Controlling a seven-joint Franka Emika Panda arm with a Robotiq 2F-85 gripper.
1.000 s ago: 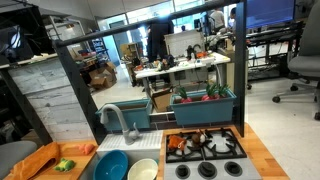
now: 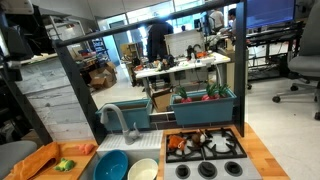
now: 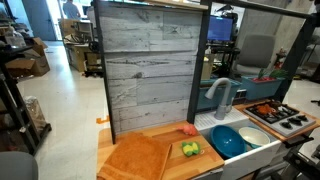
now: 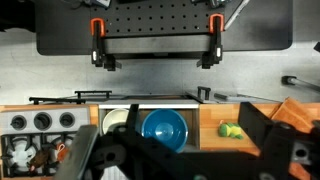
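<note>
In the wrist view my gripper is open, its dark fingers spread wide with nothing seen between them. It hangs high above the counter. Behind the fingers, a blue bowl (image 4: 165, 127) lies in the sink beside a pale bowl (image 3: 256, 135). An orange cloth (image 3: 135, 157) is spread on the wooden counter, and a small green and yellow item (image 3: 190, 149) lies nearby. A pinkish object (image 3: 187, 129) rests toward the back. The stove (image 2: 205, 155) carries a few orange-brown items (image 2: 183, 143) on its burners.
A grey faucet (image 2: 118, 118) rises behind the sink. Dark posts and a top bar (image 2: 140, 22) frame the counter, with a plank wall (image 3: 150, 65) at one side. A blue-grey planter (image 2: 204, 109) with red items stands behind the stove.
Dark parts of the arm now show less at the upper left of exterior view 1. The counter items have not visibly moved.
</note>
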